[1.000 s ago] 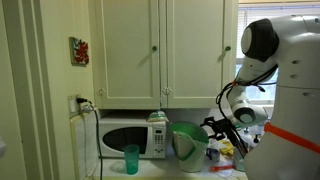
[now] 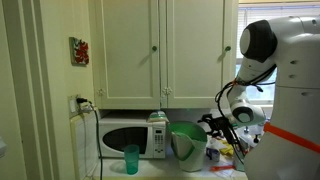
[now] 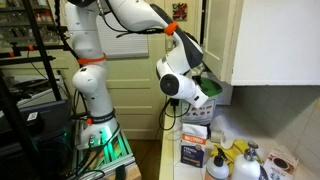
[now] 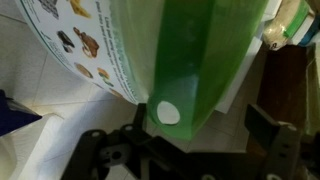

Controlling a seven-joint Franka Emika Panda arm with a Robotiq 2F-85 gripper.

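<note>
A pale, see-through container (image 2: 190,160) with a green upper part (image 2: 184,129) stands on the counter right of the microwave. In exterior view 2, its green part (image 3: 211,88) shows just past my arm. Up close in the wrist view, a translucent green piece (image 4: 190,75) lies between my gripper's (image 4: 199,130) spread fingers. The fingers are open, with a gap on the right side. Left of the green piece is a printed label (image 4: 88,42) with small food pictures. Whether either finger touches the container cannot be told.
A microwave (image 2: 127,138) with a teal cup (image 2: 131,159) before it is on the left. In exterior view 2, a bag (image 3: 192,144), a white bottle (image 3: 247,163) and several small items crowd the counter. Cabinets (image 2: 195,50) hang above.
</note>
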